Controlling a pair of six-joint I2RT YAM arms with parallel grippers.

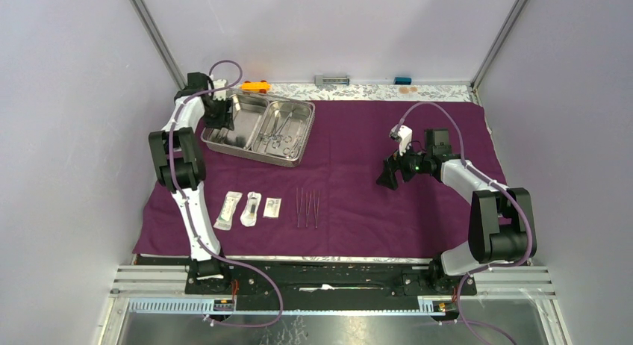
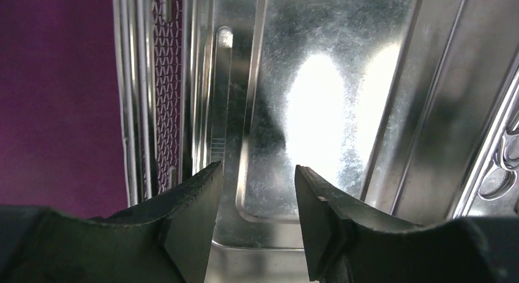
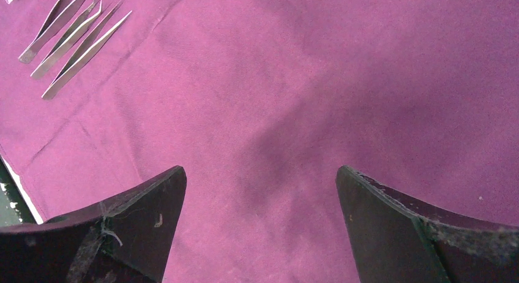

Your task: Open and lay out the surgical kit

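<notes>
The steel tray (image 1: 254, 160) stands at the back left, in two compartments. Over its left compartment is my left gripper, open, with nothing between its fingers. A slim flat metal tool (image 2: 221, 93) with fine marks lies along the compartment's left side, ahead of the left finger; the compartment's middle is bare. Ring-handled instruments (image 1: 280, 136) lie in the right compartment. On the cloth stand two white packets, a long one (image 1: 228, 210) and a rounded one (image 1: 251, 209), a small square packet (image 1: 272, 207), and three tweezers (image 1: 307, 208). My right gripper hovers open and empty over bare cloth.
Purple cloth (image 1: 358, 225) covers the table, with wide free room at the centre and right. An orange object (image 1: 255, 86) sits behind the tray. Along the back edge are a grey box (image 1: 331, 81) and a blue block (image 1: 403, 81).
</notes>
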